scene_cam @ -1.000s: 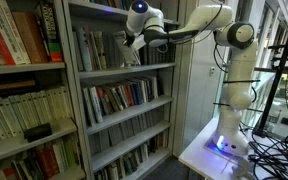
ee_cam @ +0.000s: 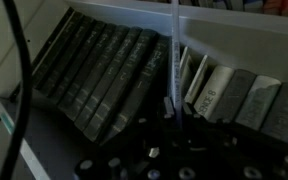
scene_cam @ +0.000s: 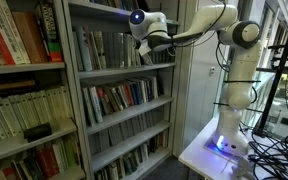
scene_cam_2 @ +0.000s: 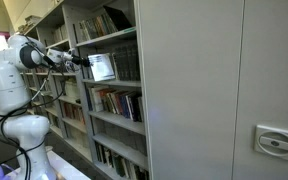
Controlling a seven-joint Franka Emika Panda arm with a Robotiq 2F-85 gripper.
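My gripper is shut on a thin pale book (ee_cam: 175, 55), seen edge-on in the wrist view as a narrow upright strip. In exterior view 2 a white flat panel (scene_cam_2: 102, 67), apparently the same book, shows beside the gripper (scene_cam_2: 86, 63) in front of an upper shelf. Exterior view 1 has the gripper (scene_cam: 143, 50) high up at the bookcase, too small there for its fingers to be made out. Behind the held book in the wrist view are a row of dark volumes (ee_cam: 114, 75) on the left and paler books (ee_cam: 232, 95) on the right.
A tall grey bookcase (scene_cam: 75, 75) with several filled shelves stands before the arm. Thin pale books (ee_cam: 192, 72) lean in the row near the held one. A black cable (ee_cam: 23, 75) crosses the wrist view's left side. A white table (scene_cam: 202, 158) stands below.
In exterior view 1 the arm's wrist and gripper have shifted to the right along the upper shelves, and slightly downward. The shelved books look unchanged.
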